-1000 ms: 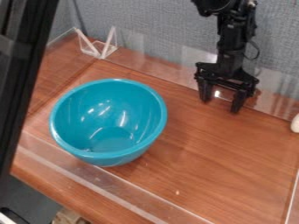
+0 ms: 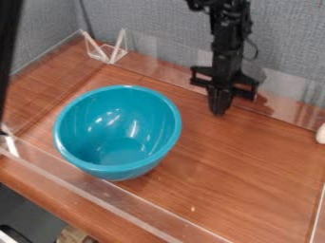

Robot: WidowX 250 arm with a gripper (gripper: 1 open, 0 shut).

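The black robot gripper (image 2: pixel 219 99) hangs from its dark arm (image 2: pixel 229 28) at the back of the wooden table (image 2: pixel 235 180), near the rear wall. It points down and is shut, with nothing visible between its fingers. A large cyan bowl (image 2: pixel 118 133) stands at the left front of the table, apart from the gripper.
A clear plastic corner piece is at the back left. A small white object (image 2: pixel 318 134) sits at the right edge. Clear barriers run along the table's back and front left. The middle and right of the tabletop are otherwise bare.
The arm and gripper have shifted slightly left, and the fingers, lower and more spread a second ago, now appear closer together. The bowl has not moved.
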